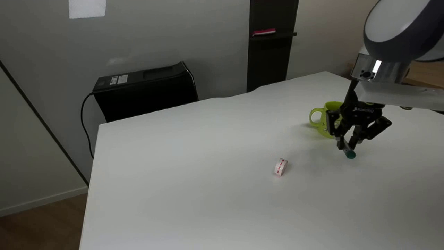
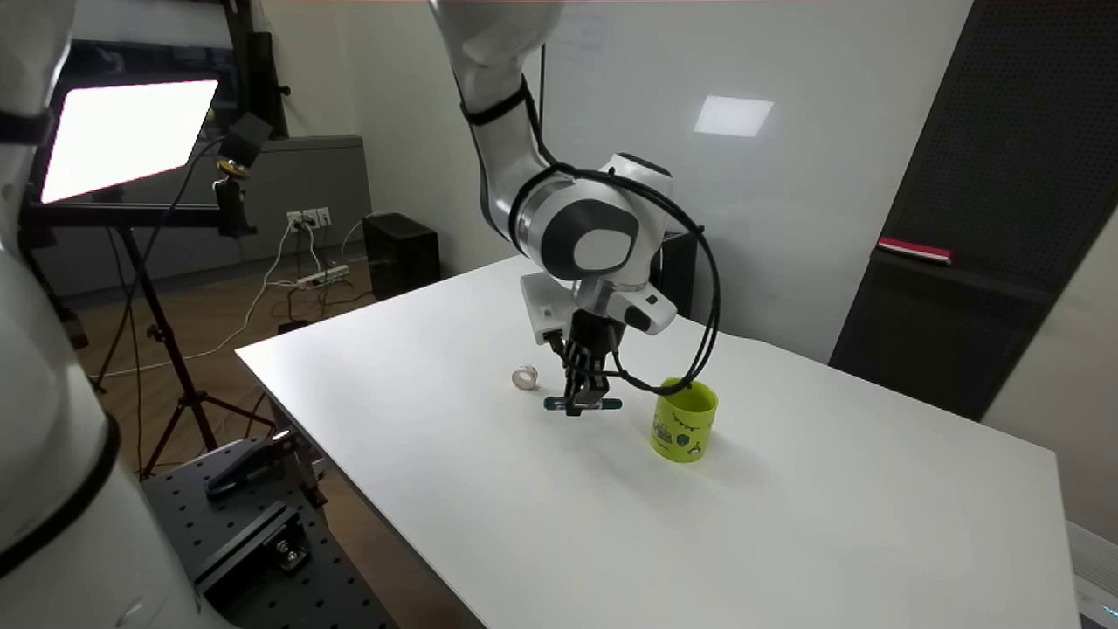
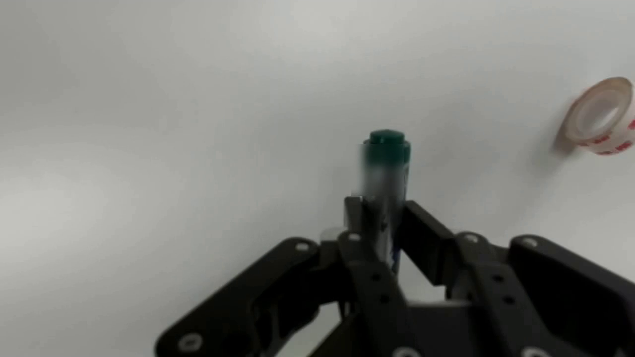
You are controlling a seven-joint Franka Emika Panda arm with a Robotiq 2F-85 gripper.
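A marker with green ends [image 3: 387, 151] is gripped crosswise in my gripper, which is shut on its middle. Exterior view 2 shows the marker [image 2: 610, 404] lying level, held above the table, with an end sticking out on each side of the fingers. A yellow-green mug [image 2: 683, 421] stands upright with its open top facing up, to the right of the gripper [image 2: 584, 404] there. From exterior view 1 the gripper [image 1: 348, 143] partly covers the mug [image 1: 329, 118], whose handle points left. The mug is outside the wrist view.
A small roll of white and red tape [image 1: 281, 167] rests on the white table [image 1: 187, 175], on the side of the gripper away from the mug in exterior view 2. Wide parts of the table are bare. A black box [image 1: 145, 89] stands behind the table edge.
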